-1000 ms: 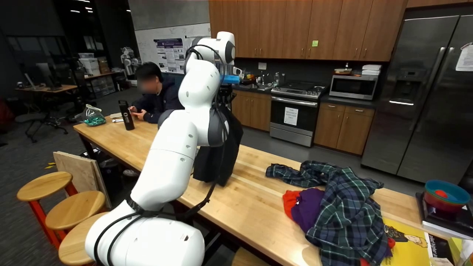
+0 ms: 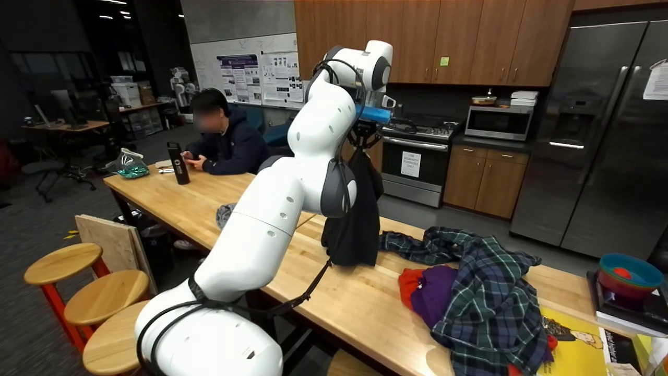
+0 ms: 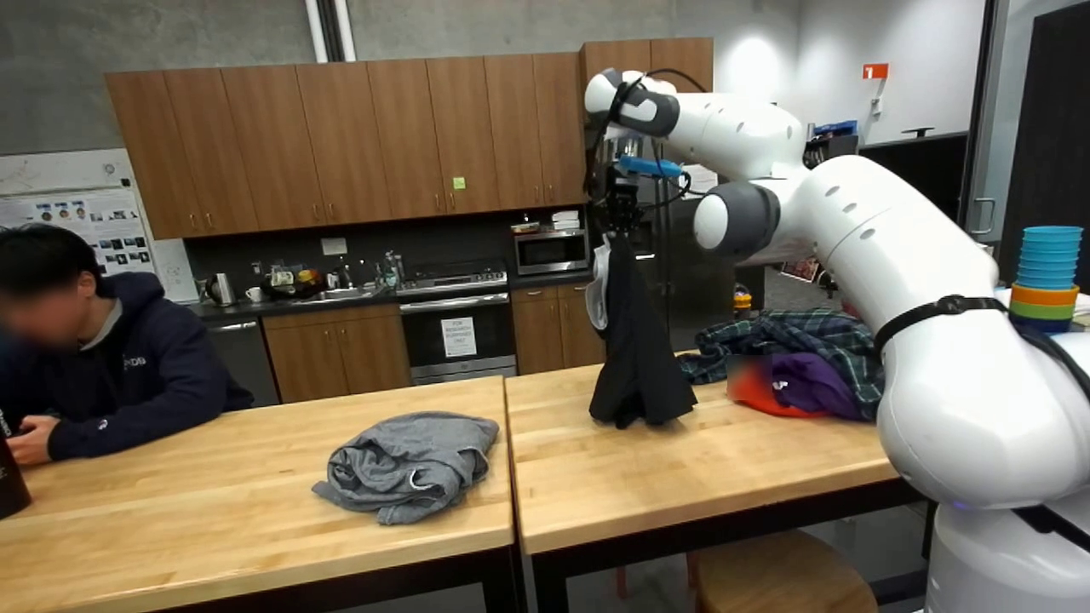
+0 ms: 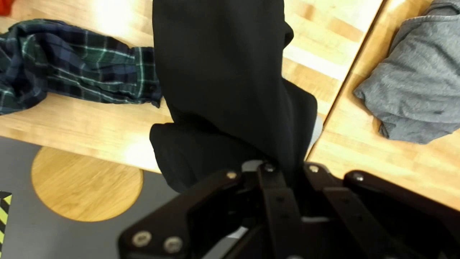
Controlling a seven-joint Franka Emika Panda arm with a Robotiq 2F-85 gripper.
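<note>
A black garment (image 2: 355,213) hangs from my gripper (image 3: 620,209), which is shut on its upper part high above the table (image 3: 567,490). In exterior view 2 a light grey-white patch (image 3: 599,286) shows at the garment's left side near the top. The wrist view has the black cloth (image 4: 220,64) running down away from the dark fingers and hiding much of what lies below. Its lower end hangs close to the tabletop; whether it touches cannot be told. A grey garment (image 3: 414,465) lies crumpled on the left table, apart from the gripper.
A green plaid shirt (image 2: 491,288) lies heaped with purple cloth (image 2: 435,291) and red cloth (image 3: 761,388). A person (image 2: 219,134) sits at the far end, near a black bottle (image 2: 178,163). Bowls (image 2: 629,275) stand at the near right. Bare tabletop lies around the hanging cloth.
The arm and gripper have swung right in exterior view 1, toward the plaid shirt, carrying the black garment along. The garment now hangs straighter. The clothes on the table look the same.
</note>
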